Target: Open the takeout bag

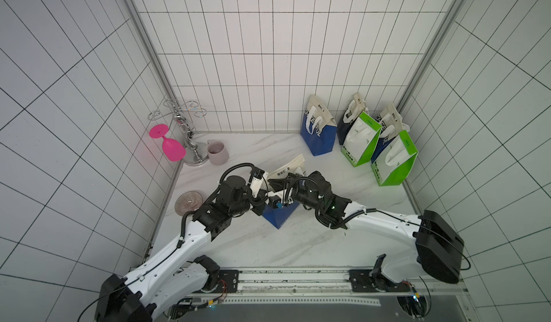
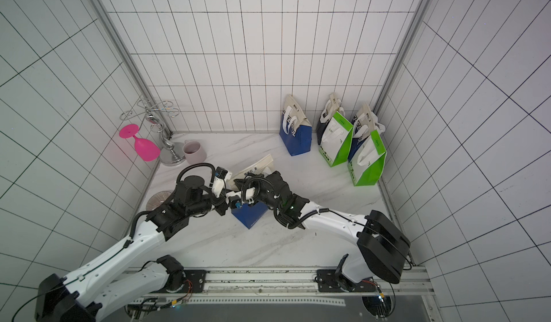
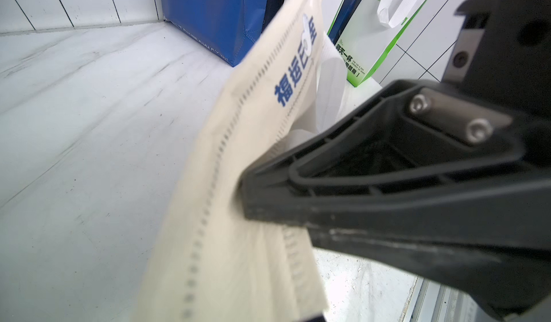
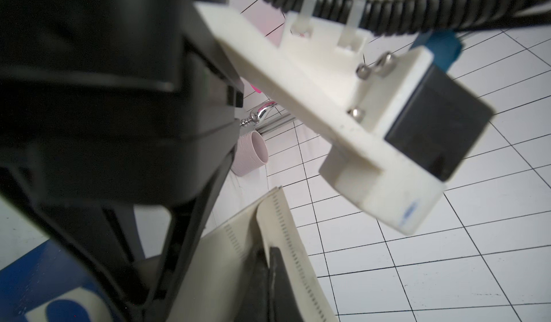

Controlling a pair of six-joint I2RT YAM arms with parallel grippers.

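Note:
The blue takeout bag with a cream top stands mid-table, largely hidden by the arms. My left gripper is shut and close against the bag from the left; whether cloth is between its fingers cannot be seen. In the left wrist view, a black fingertip touches the cream top, whose cloth is creased below it. My right gripper is shut on the bag's cream rim, the edge of the flap running down between its fingertips. The two grippers are very near each other.
Other blue and green-white bags stand at the back right. At the left are a mug, a rack with a pink goblet and a glass dish. The front table is clear.

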